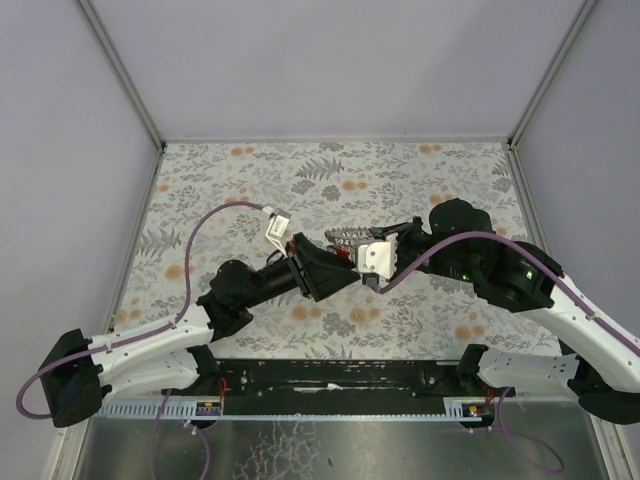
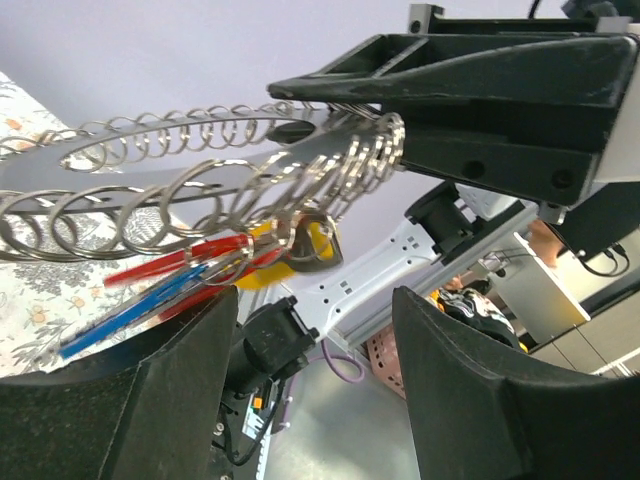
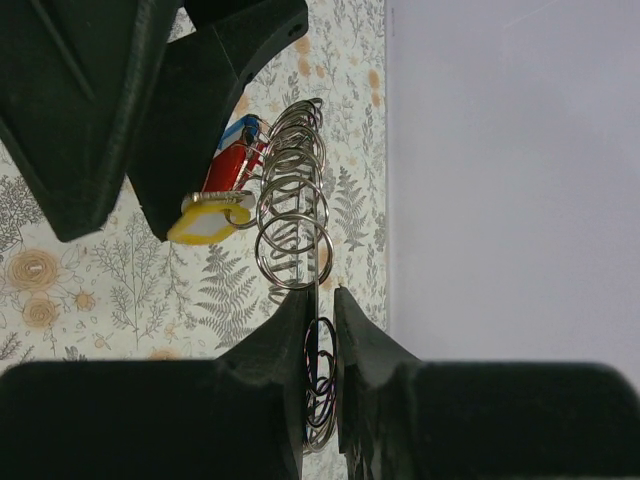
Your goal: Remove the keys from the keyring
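Note:
My right gripper is shut on the rim of the spiral-wire keyring (image 3: pixel 293 180), which stands nearly edge-on in the right wrist view. In the left wrist view the coiled keyring (image 2: pixel 170 215) spreads across the upper left, with the right gripper's dark fingers (image 2: pixel 500 110) pinching its end. Red keys (image 2: pixel 180 262), a blue key (image 2: pixel 130 315) and a yellow one (image 2: pixel 255 277) hang from the coils. Open, my left gripper has its fingertips close to these keys, below the ring. From above, the two grippers nearly meet and hide most of the keys.
Patterned floral surface (image 1: pixel 260 190) lies clear behind and around the arms. Pale side walls (image 1: pixel 60 150) enclose the workspace, and a dark bar (image 1: pixel 330 374) runs along the front. The two arms leave little room between them.

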